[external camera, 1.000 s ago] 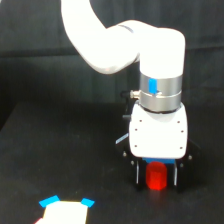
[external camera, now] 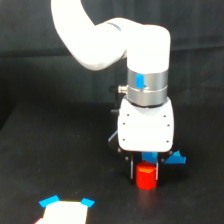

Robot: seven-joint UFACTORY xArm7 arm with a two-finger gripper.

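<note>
A small red object (external camera: 146,177) shows low in the camera view, right of centre, directly beneath the white arm's gripper (external camera: 146,171). The thin dark fingers stand close along its left and right sides, and my gripper looks shut on it. Its upper part is in view below the gripper's white body. Whether it touches the dark table or hangs just above it cannot be made out.
Blue marks (external camera: 176,157) lie behind the gripper on the right. At the lower left front is a pale box-like thing (external camera: 65,213) with blue corners and a bit of red beside it. The dark table (external camera: 60,150) is otherwise bare on the left.
Gripper and red object have both shifted a little left. The fingers stand closer together than before. A blue mark at the right now shows from behind the gripper.
</note>
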